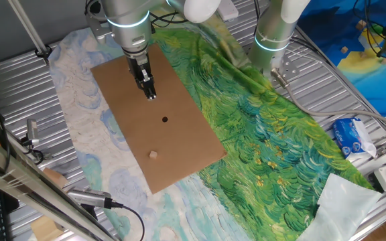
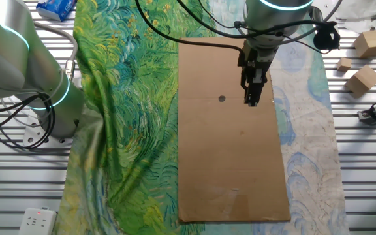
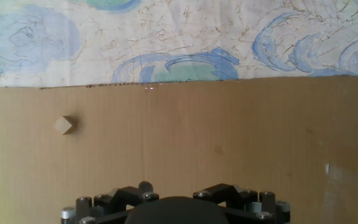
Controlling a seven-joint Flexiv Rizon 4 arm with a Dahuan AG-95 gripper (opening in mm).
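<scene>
A small pale wooden cube (image 1: 153,154) lies alone on the brown cardboard sheet (image 1: 122,94); in the wrist view the cube (image 3: 64,125) appears at the left. A dark round spot (image 1: 165,120) marks the cardboard between the cube and my gripper (image 1: 151,98). That spot (image 2: 222,98) also shows in exterior view 2, to the left of the gripper (image 2: 250,103). My gripper points down above the cardboard, away from the cube. Its fingertips stand apart in the wrist view, with nothing seen between them. The arm hides the cube in exterior view 2.
Several wooden blocks (image 2: 363,80) lie on the slatted metal table at the right of exterior view 2. The base of my arm (image 1: 271,43) stands beyond the painted cloth (image 1: 267,140). A blue-and-white packet (image 1: 352,137) rests at the far right. Most of the cardboard is clear.
</scene>
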